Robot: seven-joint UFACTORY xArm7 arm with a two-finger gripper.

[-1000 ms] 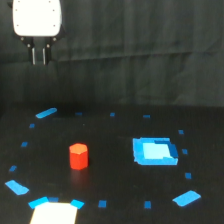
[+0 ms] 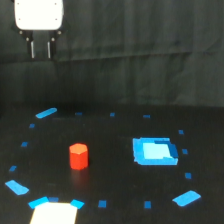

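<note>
A small red block [image 2: 78,156] with a hexagonal outline rests on the dark table, left of the middle. To its right, blue tape frames a white square [image 2: 156,151] on the table surface. High at the upper left, well above the table, my gripper [image 2: 41,50] hangs from its white mount with the fingers pointing down. Its two thin fingers stand apart with only dark background between them, so it is open and empty. The red block is far below it, not touched.
Blue tape strips lie at the left back [image 2: 46,113], left front [image 2: 16,187] and right front [image 2: 186,198]. Small blue marks dot the table. A bright white shape [image 2: 54,213] stands at the bottom edge. Dark curtain hangs behind. Between block and square the table is clear.
The gripper's fingers have spread farther apart, and the gripper has risen slightly. Block, taped square and tape strips are where they were.
</note>
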